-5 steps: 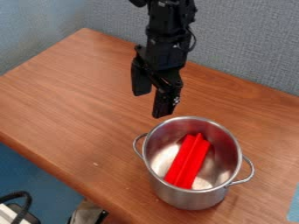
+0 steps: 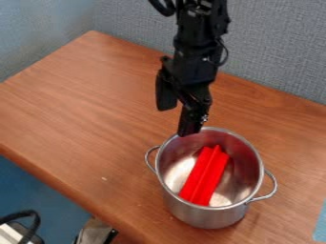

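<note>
A stainless steel pot (image 2: 211, 210) with two side handles stands on the wooden table at the lower right, a long red plastic object (image 2: 203, 176) lying inside it. My black gripper (image 2: 177, 112) hangs just behind and above the pot's back rim. Its fingers are apart, one at the left and one lower at the right, with nothing seen between them.
The wooden table (image 2: 83, 105) is clear to the left and behind. A grey padded wall runs along the back. At the lower left, off the table edge, are a black cable and some pale equipment.
My gripper has shifted slightly to the right and down toward the back of the pot. The pot and red object have not moved.
</note>
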